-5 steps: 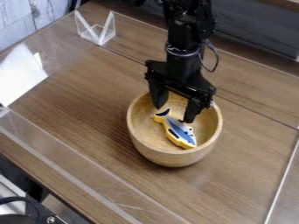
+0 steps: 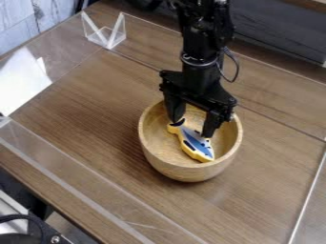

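A round light wooden bowl [image 2: 173, 167] stands on the wooden table [image 2: 90, 133]. In it lies a yellow toy fish with blue and white parts [image 2: 193, 143], tilted along the bowl's inside. My black gripper [image 2: 193, 116] is open, reaching down into the top of the bowl with its fingers on either side above the toy fish. Whether a fingertip touches the toy fish is hard to tell.
A clear plastic stand [image 2: 105, 33] is at the back left, a white sheet [image 2: 19, 81] at the left edge. A dark cable [image 2: 26, 221] lies at the bottom left. The table right and left of the bowl is clear.
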